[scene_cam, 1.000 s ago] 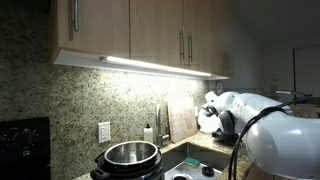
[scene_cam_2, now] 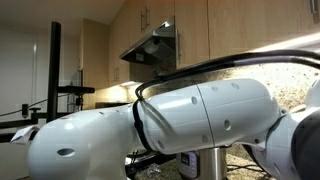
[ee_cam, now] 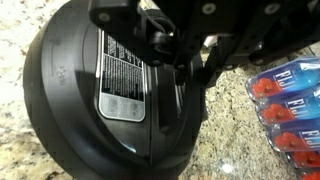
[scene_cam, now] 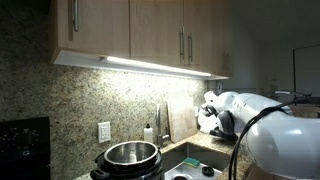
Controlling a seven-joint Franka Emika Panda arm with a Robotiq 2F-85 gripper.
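Observation:
A round black appliance [ee_cam: 75, 115] with a printed label fills the left and centre of the wrist view. My gripper is over its upper right part, dark against dark. How wide the fingers stand is hard to make out there, and whether they touch the appliance cannot be told. In exterior view 1 the gripper end of the arm is at the far right of the counter, beyond the sink, too small to read.
FIJI water bottles with red flower pictures [ee_cam: 292, 105] lie right of the appliance on the speckled counter [ee_cam: 232, 140]. A sink [scene_cam: 188, 155], a metal pot [scene_cam: 131, 153], a soap bottle [scene_cam: 148, 133] and a leaning board [scene_cam: 182, 118] stand along the wall.

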